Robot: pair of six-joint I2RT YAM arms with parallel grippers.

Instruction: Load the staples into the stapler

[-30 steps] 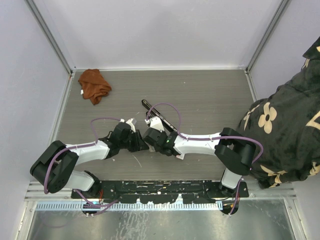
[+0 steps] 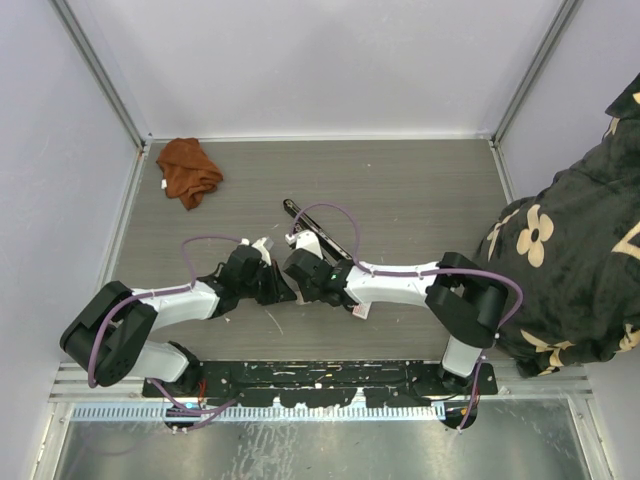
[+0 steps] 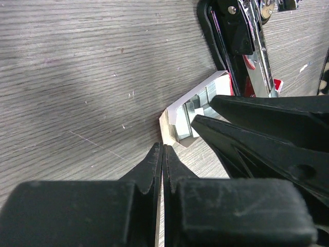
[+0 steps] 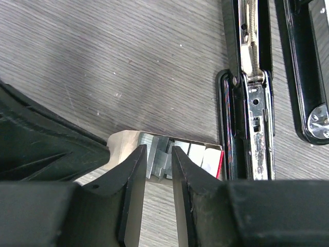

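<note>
An opened staple box [image 4: 200, 143] lies on the table, with silvery strips of staples [image 4: 162, 157] inside it. Right beside it is the black and chrome stapler, its magazine laid open; the left wrist view shows the stapler [image 3: 241, 46] at the upper right. My right gripper is part open over the box, its two fingertips on either side of a staple strip; I cannot tell whether they touch it. My left gripper is shut with nothing showing between its fingers, its tips near the box's open end [image 3: 167, 128].
A brown cloth [image 2: 188, 172] lies at the back left. A dark flowered fabric [image 2: 570, 240] hangs over the right side. Free table stretches behind the stapler and to the back right. Both arms meet closely over the middle.
The right gripper has shifted slightly to the left in the top view. My left arm has stayed where it was.
</note>
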